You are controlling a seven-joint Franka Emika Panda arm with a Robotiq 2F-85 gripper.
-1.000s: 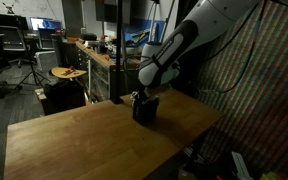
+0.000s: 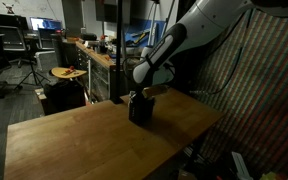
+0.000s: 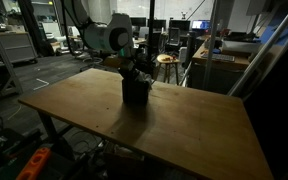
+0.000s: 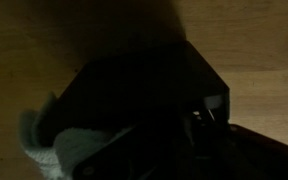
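Note:
A black open-topped box (image 3: 135, 91) is at the far part of the wooden table, with my gripper (image 3: 135, 70) reaching down to its top. My gripper appears shut on the box, though the contact itself is too dark to make out. In the wrist view the black box (image 4: 134, 80) fills the middle, with a fuzzy grey-white soft thing (image 4: 69, 147) at its lower left. From the side, the box (image 2: 141, 108) looks upright; whether its base touches the table cannot be told.
Wide, bare tabletop (image 2: 69, 145) lies to the left of the box in exterior view 1. Beyond the table are a dark upright post (image 2: 119, 55), a round stool (image 2: 68, 73) and desks with monitors.
The box and my gripper have shifted together slightly to the left in exterior view 1. The rest of the table looks the same.

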